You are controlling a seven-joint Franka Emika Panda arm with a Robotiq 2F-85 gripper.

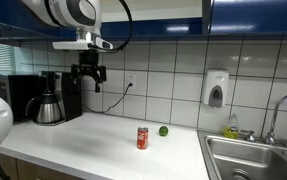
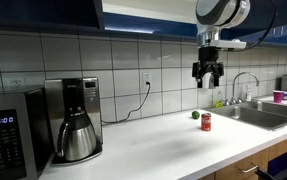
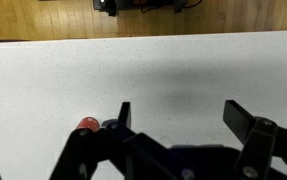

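High over the white counter (image 1: 83, 140), my gripper (image 1: 88, 76) points down with its fingers wide apart and nothing between them. In the wrist view the gripper has only bare counter below its gap. A red can (image 1: 142, 138) stands upright on the counter, well below the gripper and towards the sink. The wrist view shows the can (image 3: 88, 125) beside the left finger, partly covered by it. Behind the can lies a small round green object (image 1: 163, 130), seen also in the second exterior view as a green object (image 2: 195, 115).
A metal sink (image 1: 248, 160) with a tap (image 1: 273, 125) and a soap bottle (image 1: 232, 128) lies past the can. At the other end stand a coffee maker (image 2: 76, 120) and a microwave (image 2: 13, 135). The counter's middle is clear.
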